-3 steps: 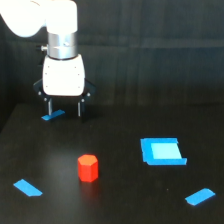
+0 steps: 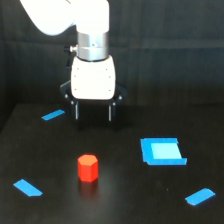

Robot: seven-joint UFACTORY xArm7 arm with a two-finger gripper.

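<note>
A red hexagonal block (image 2: 88,168) rests on the dark table, left of the middle. My gripper (image 2: 94,112) hangs farther back, under the white arm, and appears above that block in the view, apart from it. Its dark fingers are spread wide, with nothing seen between them. To the right lies a pale square (image 2: 165,151) framed by blue tape (image 2: 147,150), with nothing on it.
Strips of blue tape mark the table: a back left strip (image 2: 53,115), a front left strip (image 2: 27,188) and a front right strip (image 2: 200,197). Between the block and the pale square the surface is bare. The background is dark.
The arm and its open gripper have shifted right and a little lower in the view. Block, pale square and tape strips stay where they were.
</note>
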